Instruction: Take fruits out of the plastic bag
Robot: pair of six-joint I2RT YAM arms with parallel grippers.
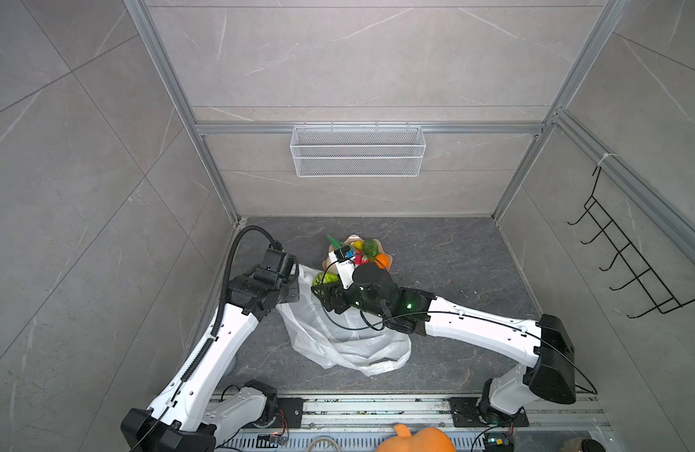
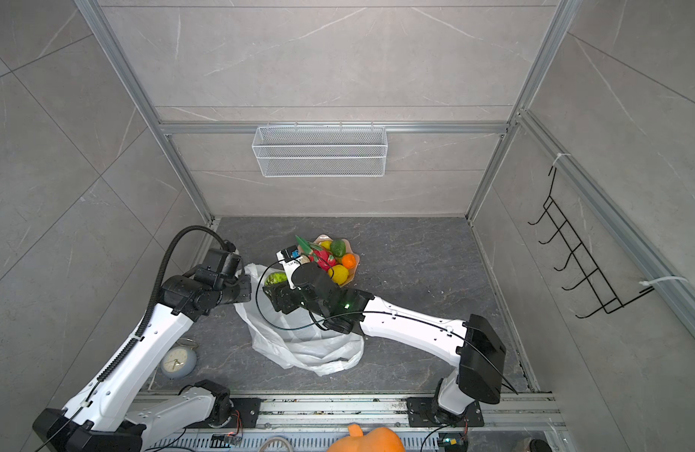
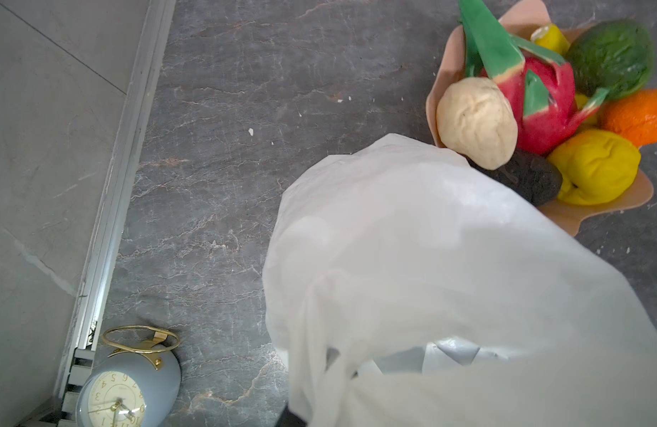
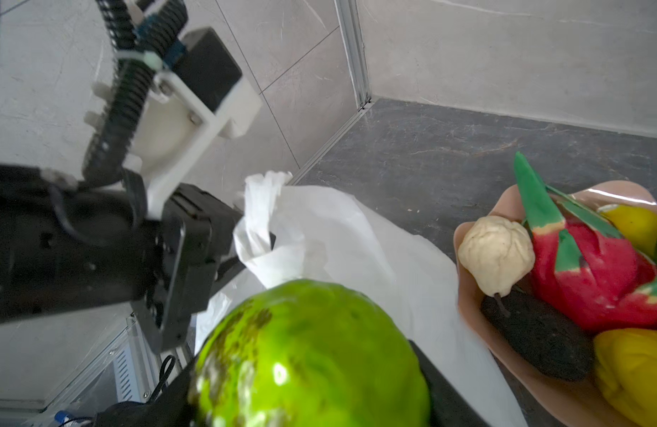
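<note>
A glossy green fruit point(image 4: 310, 348) fills the bottom of the right wrist view, with my right gripper point(image 1: 325, 290) shut on it. It is above the white plastic bag point(image 1: 343, 342), over the bag's left far part in the top views. My left gripper is shut on a bunched edge of the bag, close beside the fruit. In the left wrist view the raised bag point(image 3: 428, 249) hides the left fingers. Whether anything remains inside the bag cannot be seen.
Behind the bag stands a pink bowl point(image 3: 442, 85) of fruit, including a dragon fruit point(image 4: 599, 270), a yellow fruit point(image 3: 595, 165) and an orange point(image 2: 349, 260). A blue-grey alarm clock point(image 2: 179, 361) sits at the left near edge. The right side of the table is clear.
</note>
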